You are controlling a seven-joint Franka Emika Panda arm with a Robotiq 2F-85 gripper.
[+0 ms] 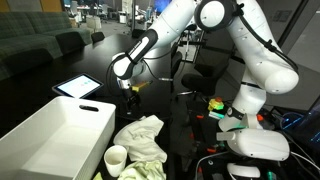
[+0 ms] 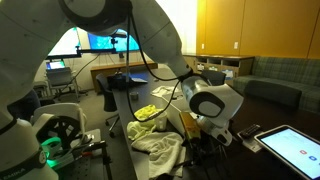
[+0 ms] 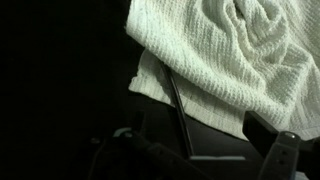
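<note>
My gripper stands open over the dark table, its two fingers spread wide in the wrist view. Between and beyond them lies a thin dark stick (image 3: 180,112), its far end at the edge of a white knitted cloth (image 3: 215,60). In exterior view 1 the gripper (image 1: 131,106) is low over the table, just behind the white cloth (image 1: 139,131). Exterior view 2 has the gripper (image 2: 212,143) beside the cloth (image 2: 163,148), its fingertips hard to make out against the black table. Nothing shows held.
A white bin (image 1: 62,142) stands at the left, near a tablet (image 1: 77,87). A white cup (image 1: 115,158) and a pale yellow-green cloth (image 1: 142,172) lie in front. Bare dark table (image 1: 170,107) extends to the gripper's right.
</note>
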